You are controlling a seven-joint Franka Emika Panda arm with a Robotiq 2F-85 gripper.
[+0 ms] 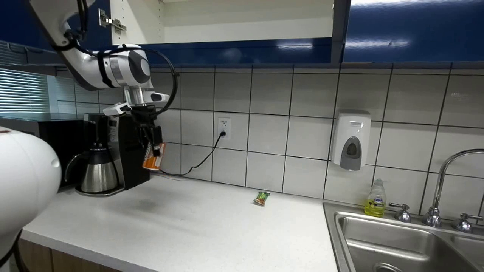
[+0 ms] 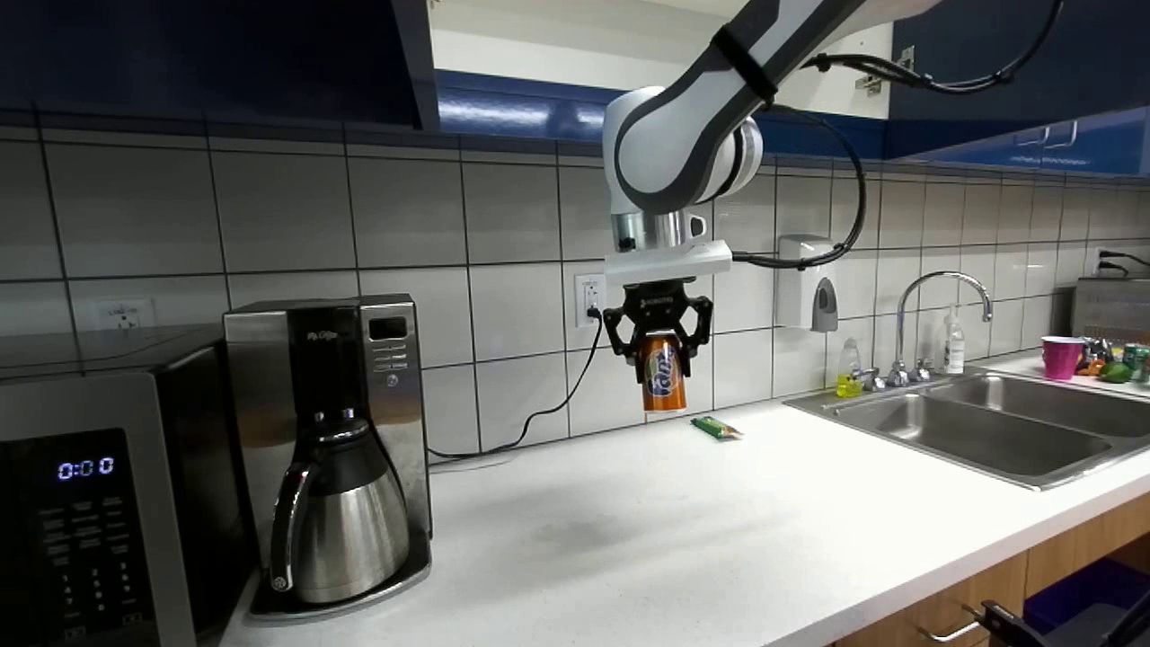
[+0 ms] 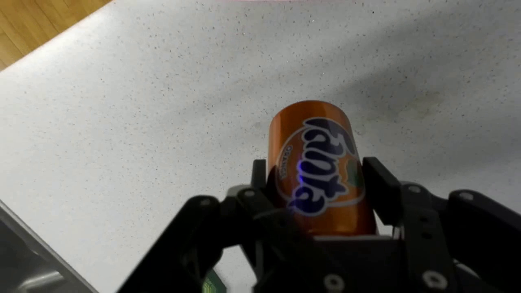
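An orange Fanta can (image 2: 664, 377) hangs above the white counter, with my gripper (image 2: 666, 361) shut around its sides. In the wrist view the can (image 3: 317, 161) shows its logo between the two black fingers; its near end is hidden behind the gripper. From exterior view 1 the can (image 1: 154, 158) looks slightly tilted, held in the gripper (image 1: 154, 147) near the coffee maker. Clear space lies between the can's lower end and the countertop (image 2: 647, 518).
The coffee maker (image 2: 350, 507) and microwave (image 2: 97, 518) stand at the left. A green snack packet (image 1: 261, 198) lies near the wall. The sink (image 1: 390, 240) is at the right. Overhead, a cabinet shelf (image 1: 247, 22) is open. Mid-counter is clear.
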